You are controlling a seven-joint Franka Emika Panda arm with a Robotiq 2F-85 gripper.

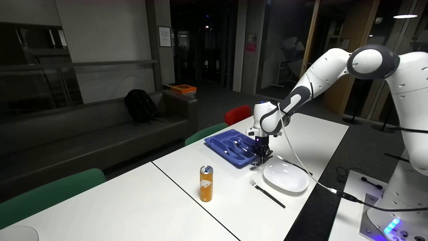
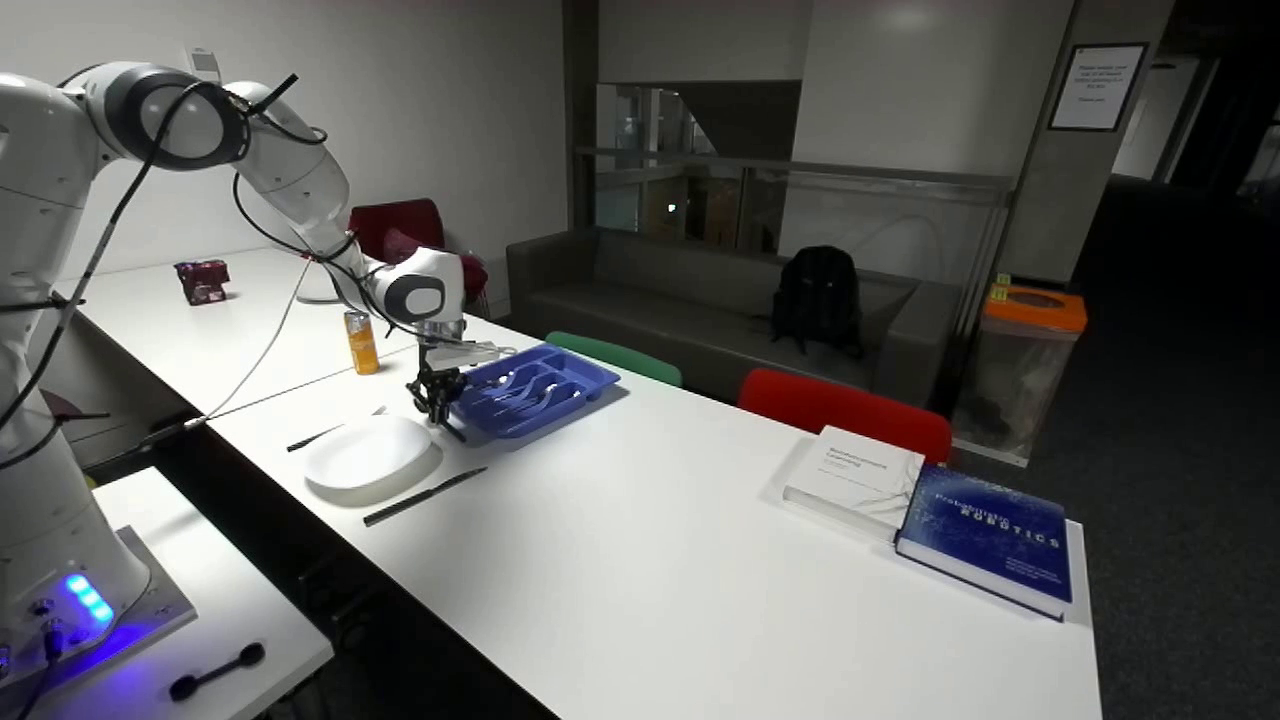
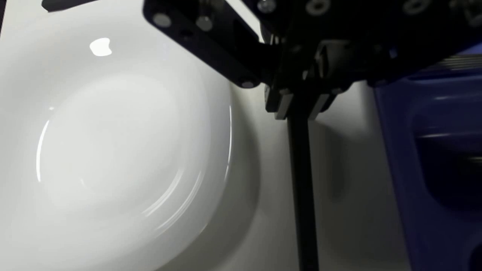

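My gripper is shut on the black handle of a utensil, whose far end lies outside the wrist view. It hangs between the white plate and the blue cutlery tray. A shadow beside the handle suggests a small gap above the table. In exterior view 1 the gripper is low, at the tray's near corner. The tray holds several metal utensils. A fork lies on one side of the plate, a knife on the other.
An orange can stands upright on the table, apart from the tray. Two books, one white and one blue, lie at the far end of the table. Between them and the tray the tabletop is clear.
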